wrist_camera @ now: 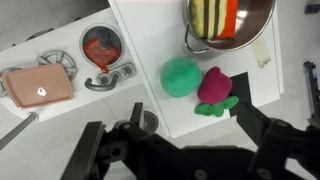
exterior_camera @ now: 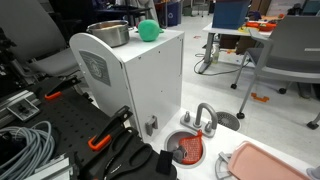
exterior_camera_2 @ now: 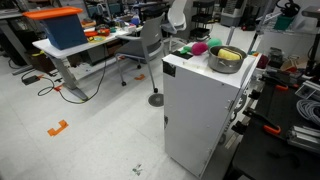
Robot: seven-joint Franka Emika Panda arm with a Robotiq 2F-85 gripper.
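The wrist view looks down on a white counter top, with my gripper open over its edge. Its two dark fingers stand wide apart, and nothing shows between them. A round green item (wrist_camera: 181,77) lies near a magenta vegetable with green leaves (wrist_camera: 214,86). Beside them, a metal pot (wrist_camera: 240,38) holds a yellow-and-brown striped piece (wrist_camera: 210,15) and an orange-red piece (wrist_camera: 231,18). Exterior view 1 shows the pot (exterior_camera: 109,34) and the green item (exterior_camera: 149,30) on top of the white cabinet (exterior_camera: 145,75).
A round sink (exterior_camera: 184,149) with a red utensil (exterior_camera: 197,143) inside and a faucet (exterior_camera: 205,116) stands low beside the cabinet. Nearby lies a pinkish tray (exterior_camera: 262,163). Dark tools and cable (exterior_camera: 25,148) cover the near table. A grey chair (exterior_camera: 292,50) stands behind.
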